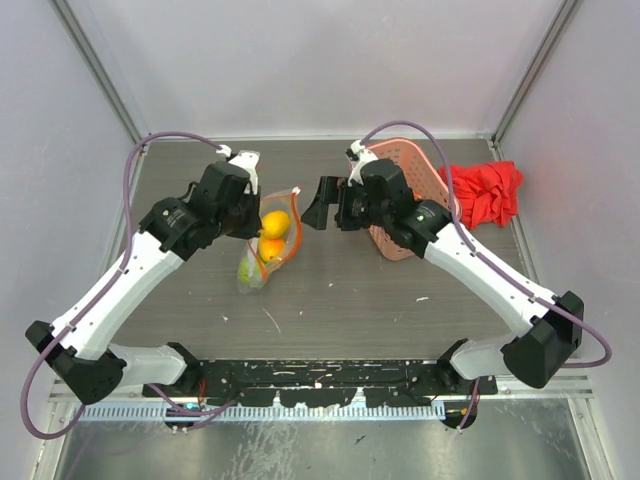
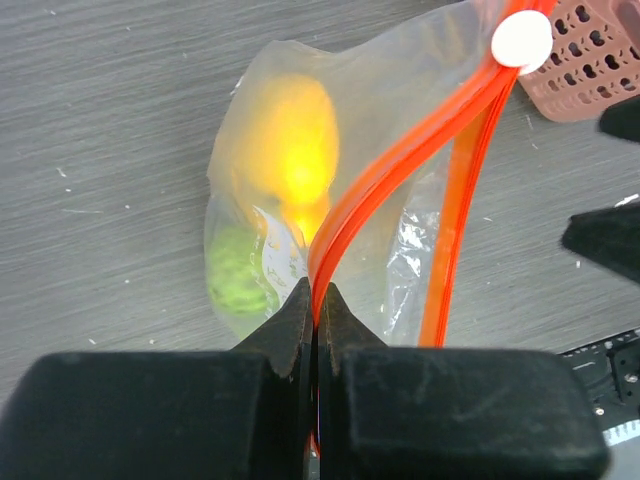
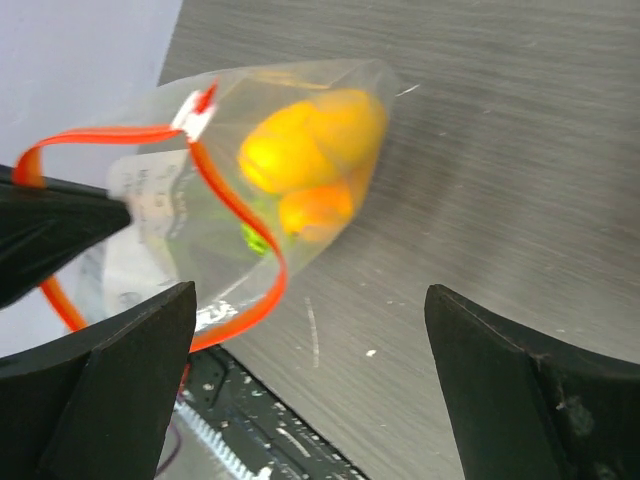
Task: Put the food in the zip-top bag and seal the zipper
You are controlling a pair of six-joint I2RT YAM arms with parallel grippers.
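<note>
The clear zip bag (image 1: 262, 262) with orange zipper holds yellow and orange food (image 3: 300, 140) and a green item (image 2: 238, 270) at its bottom. My left gripper is shut on the bag's zipper edge, which runs between its fingertips. A white slider (image 2: 521, 42) sits at the zipper's far end in the left wrist view. My right gripper stands open just to the right of the bag in the top view, with nothing between its fingers.
A pink basket (image 1: 405, 160) stands at the back right, beside a crumpled red cloth (image 1: 485, 192). The grey table (image 1: 350, 310) is clear in front and to the left.
</note>
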